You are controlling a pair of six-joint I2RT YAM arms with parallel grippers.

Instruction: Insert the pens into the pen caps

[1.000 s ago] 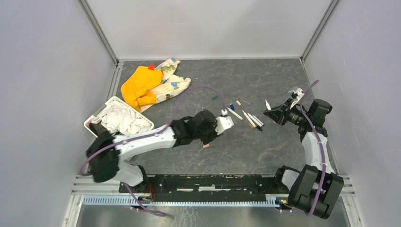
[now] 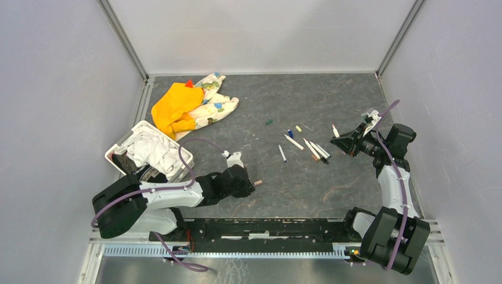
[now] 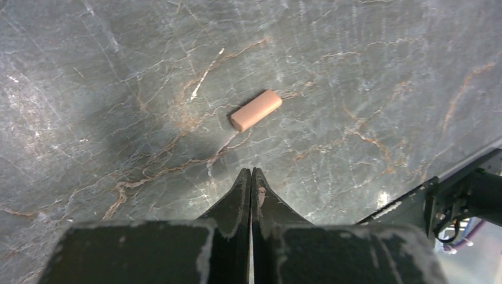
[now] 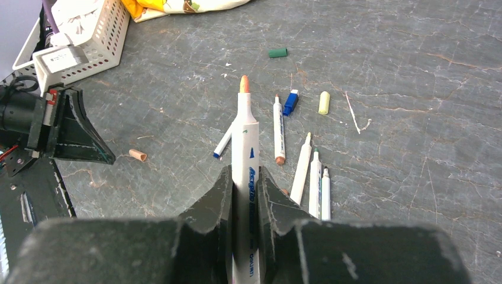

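Note:
My left gripper is shut, nothing showing between its fingertips, above the table near a peach cap (image 3: 256,111). My right gripper is shut on a white pen (image 4: 244,148) with an orange tip pointing up, held at the right of the top view. Between the arms lie several white pens (image 2: 294,142), along with a green cap (image 4: 277,52), a blue cap (image 4: 290,102) and a pale yellow cap (image 4: 324,102). Another peach cap (image 2: 315,157) is partly hidden among the pens.
A white basket (image 2: 110,154) of cloths stands at the left, with yellow and patterned fabric (image 2: 177,106) behind it. The back centre and the front middle of the grey table (image 2: 296,189) are mostly clear. Walls border both sides.
My left arm has swung back from near the middle pens toward the lower left, by the peach cap at the front. The right arm holding the pen has stayed put.

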